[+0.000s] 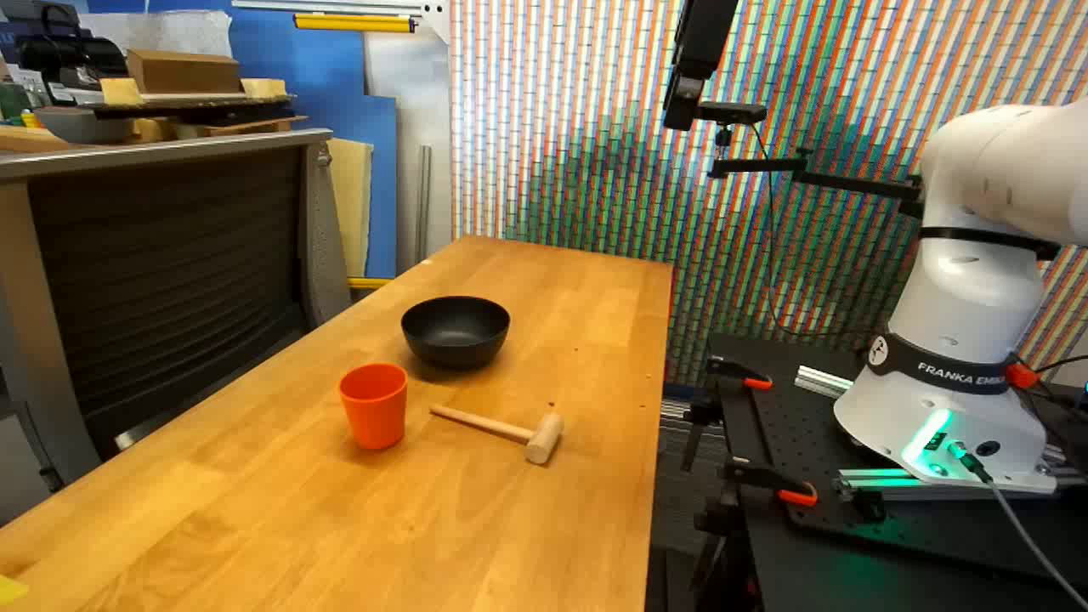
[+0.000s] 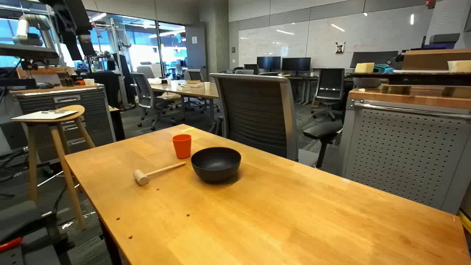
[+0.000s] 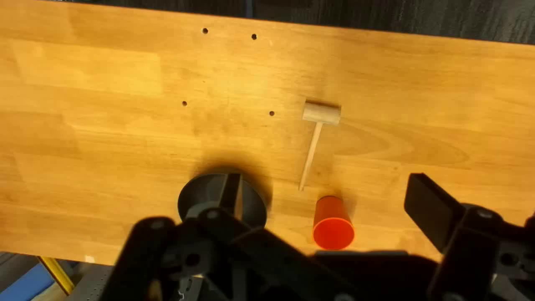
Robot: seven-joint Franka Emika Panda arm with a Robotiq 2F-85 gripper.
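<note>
An orange cup (image 1: 373,406) stands upright on the wooden table, beside a black bowl (image 1: 455,331). In front of them, the wooden mallet (image 1: 505,430) lies flat, its handle end pointing toward the gap between cup and bowl. Seen from above in the wrist view, my gripper is open, its fingers wide apart with nothing between them. It hangs high over the table, clear of all three objects. The left finger covers part of the bowl (image 3: 198,193); the cup (image 3: 333,225) and mallet (image 3: 321,113) show between and above the fingers.
Most of the wooden table (image 2: 309,216) is bare. An office chair (image 2: 258,115) stands against one long side. On the opposite side, the robot base (image 1: 943,408) sits on a black bench with clamps. A camera arm (image 1: 816,175) reaches out above the gap.
</note>
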